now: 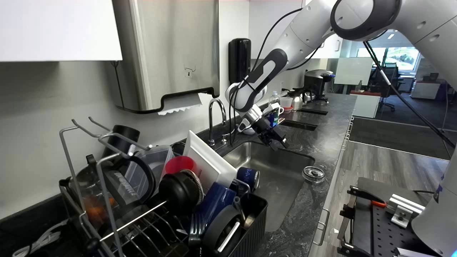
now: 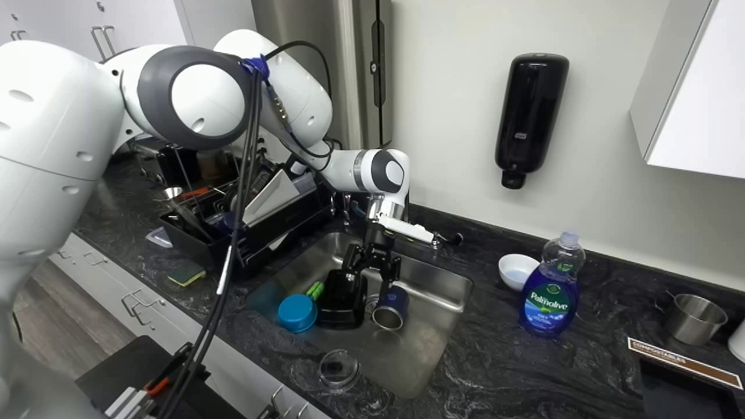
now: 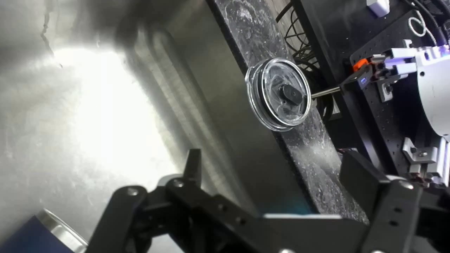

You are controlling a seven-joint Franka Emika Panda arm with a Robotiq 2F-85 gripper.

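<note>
My gripper (image 2: 371, 278) is over the metal sink (image 2: 436, 349), its fingers apart. In the wrist view, the open gripper has no object held between its fingertips. A dark blue mug (image 2: 392, 307) with a steel rim lies in the sink near the gripper; part of the mug (image 3: 36, 238) shows at the wrist view's lower left. Beside it in the sink are a black container (image 2: 340, 304) and a teal bowl (image 2: 297, 313). The clear round lid (image 3: 287, 93) rests on the counter's front edge, apart from the gripper.
A full dish rack (image 1: 171, 222) stands at one end of the sink, with the faucet (image 1: 211, 115) behind. Across the sink are a Palmolive bottle (image 2: 552, 297) and a white bowl (image 2: 518, 271). A sponge (image 2: 186, 273) lies near the rack.
</note>
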